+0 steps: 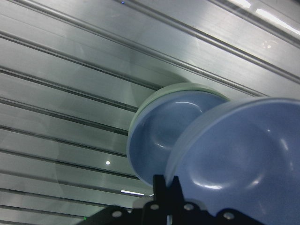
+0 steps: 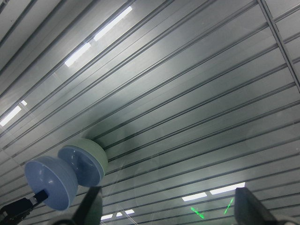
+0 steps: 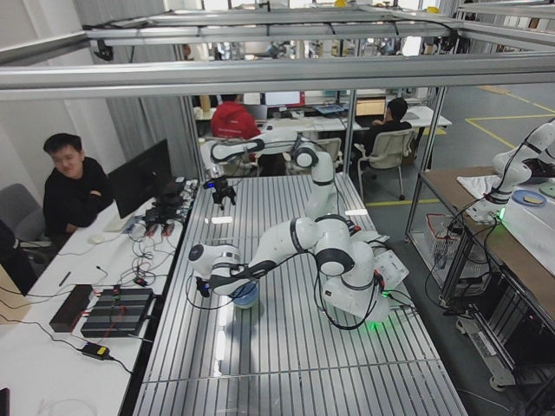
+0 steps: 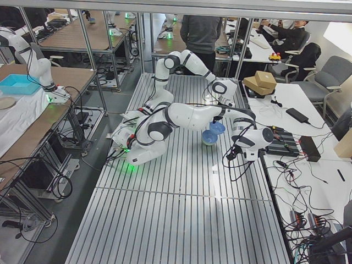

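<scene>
A pale blue bowl (image 1: 234,159) is tilted in my left gripper, which is shut on its rim. Beside and partly under it, another blue bowl (image 1: 157,136) sits nested in a pale green bowl (image 2: 96,150) on the slatted metal table (image 1: 61,93). My right gripper (image 3: 221,195) is raised at the far end of the table in the camera left view, clear of the bowls. In the right wrist view its blurred fingers stand wide apart with nothing between them.
The slatted table around the bowls is clear. A white desk (image 4: 297,192) with cables, power units and a monitor runs along one side, with a seated person (image 3: 74,191) behind it. Metal frame bars (image 3: 277,78) cross overhead.
</scene>
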